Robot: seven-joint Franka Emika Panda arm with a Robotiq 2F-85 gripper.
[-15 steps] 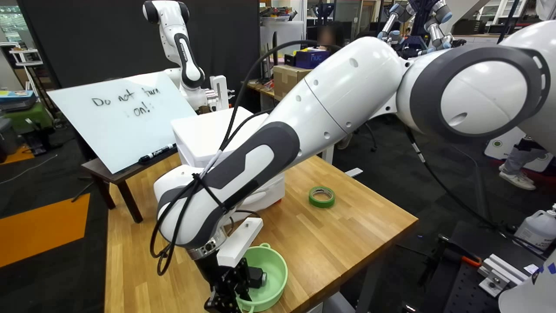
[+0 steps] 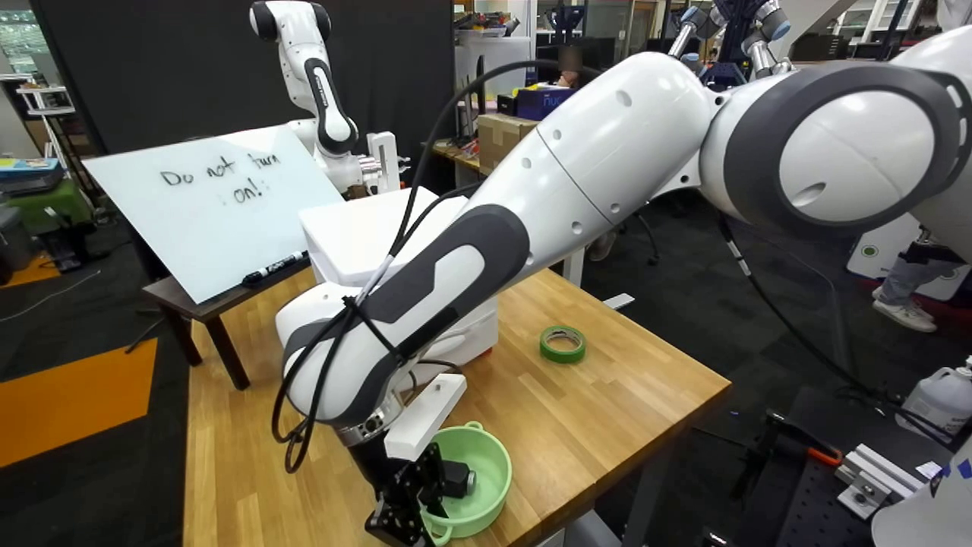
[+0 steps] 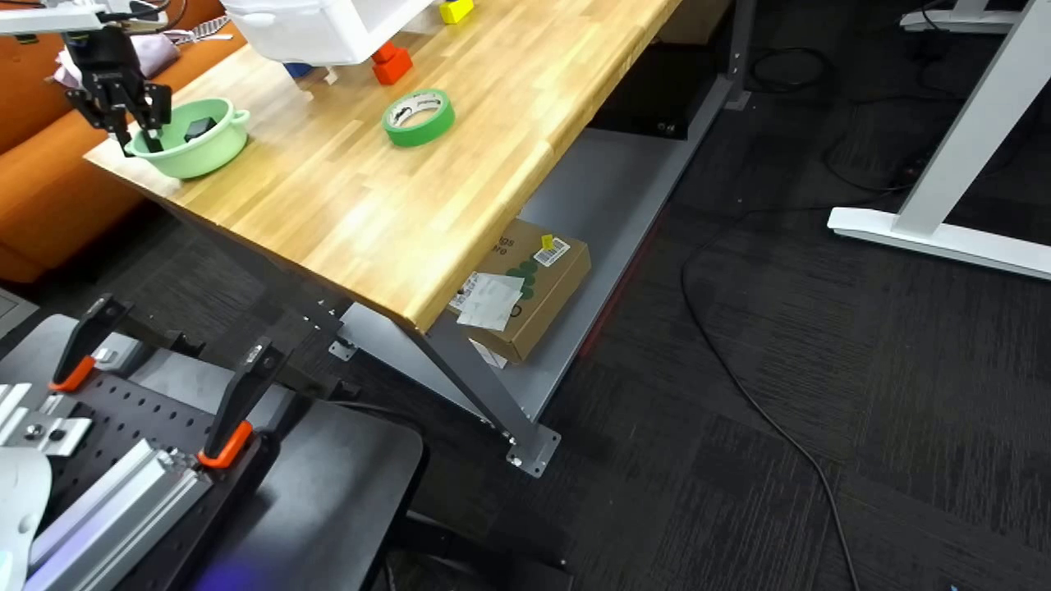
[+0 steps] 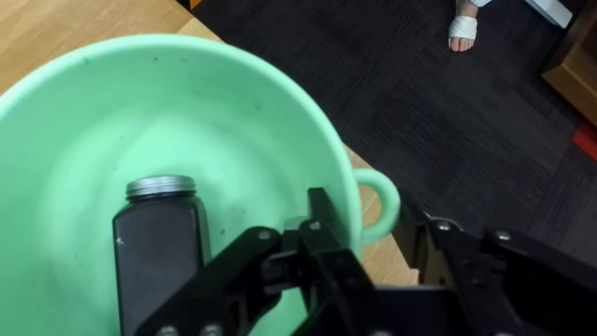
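A light green bowl (image 2: 494, 492) with small loop handles is at the table's near end; in exterior view 2 it shows by the far-left corner (image 3: 225, 153). Inside it lies a black bottle (image 4: 159, 255) with a silver cap. My gripper is shut across the bowl's side at one loop handle (image 4: 386, 193). One finger (image 4: 320, 204) reaches inside the wall and the other stays outside, beyond the handle. From exterior view 1 the gripper (image 2: 421, 520) partly hides the bowl's near side. Whether the bowl's base touches the table is unclear.
A roll of green tape (image 2: 562, 345) lies on open tabletop. Behind the bowl stands a white box (image 3: 305, 34), with red blocks (image 3: 391, 64) and a yellow block (image 3: 456, 11) near it. The table edge runs close beside the bowl.
In exterior view 1 the arm and gripper have shifted slightly right and up, and the bowl with the bottle has shifted along with them. The tape and white box have stayed put.
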